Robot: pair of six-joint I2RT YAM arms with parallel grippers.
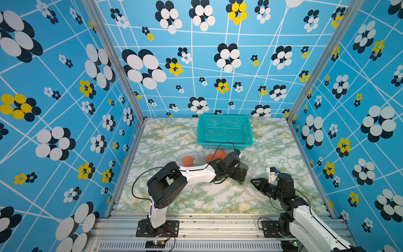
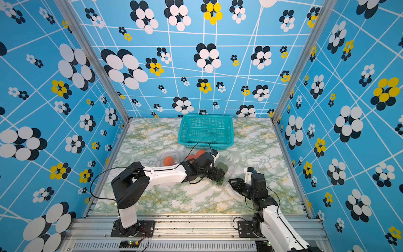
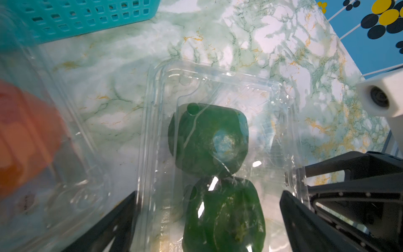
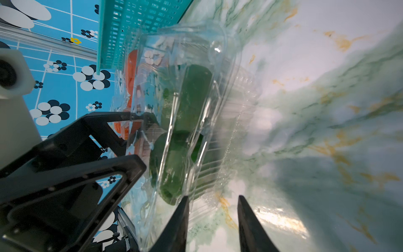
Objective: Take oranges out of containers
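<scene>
Orange fruits, one at the left (image 1: 187, 161) and others (image 1: 220, 154) nearer the middle, lie in clear plastic on the table, partly hidden by my left arm. A separate clear container (image 3: 226, 77) holds green peppers (image 3: 210, 140). Above it my left gripper stands open, its blurred fingers spread wide over the container. Right of this container is my right gripper, its fingers partly apart. The container's clear side (image 4: 197, 138) rises close to one of those fingers; whether they touch I cannot tell. Part of an orange (image 3: 27, 134) shows at the left wrist view's left edge.
An empty teal basket (image 1: 225, 142) stands at the back of the table, behind the fruit. Both grippers are close together around the pepper container. Bare marble (image 1: 168, 199) lies at the front left, with more free table at the right (image 1: 277, 147).
</scene>
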